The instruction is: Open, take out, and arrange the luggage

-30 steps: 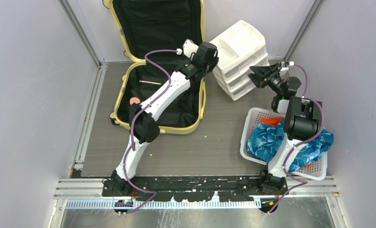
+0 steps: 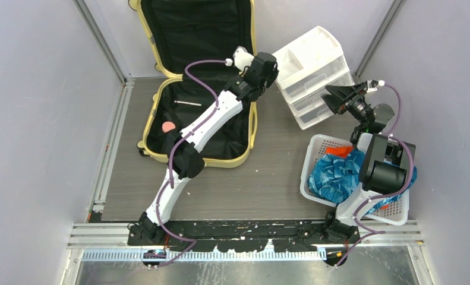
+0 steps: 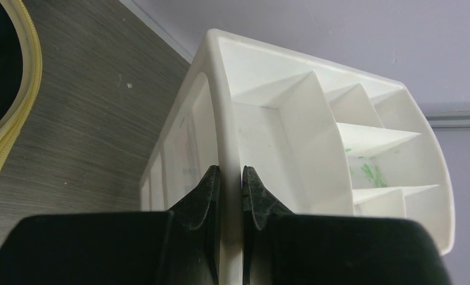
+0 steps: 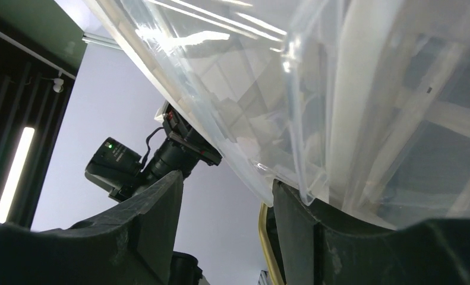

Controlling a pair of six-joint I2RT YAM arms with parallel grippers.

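A white plastic drawer unit with clear drawers (image 2: pixel 308 53) stands tilted at the back right, right of the open yellow suitcase (image 2: pixel 223 142). My left gripper is shut on the unit's rounded upper corner edge. My right gripper is part open at the unit's front, its fingertips at a clear drawer (image 4: pixel 250 107); whether they touch it is unclear. The suitcase holds a pink round item (image 2: pixel 168 126) and a thin white stick (image 2: pixel 188 103).
A white basket (image 2: pixel 308 172) with blue fabric (image 2: pixel 333 178) and orange items sits at the front right. Bare floor (image 2: pixel 262 190) lies between basket and suitcase. Walls border both sides and the back.
The drawer unit and both grippers have moved a little to the right over the last second. The unit's lower part also sits slightly lower in the top view.
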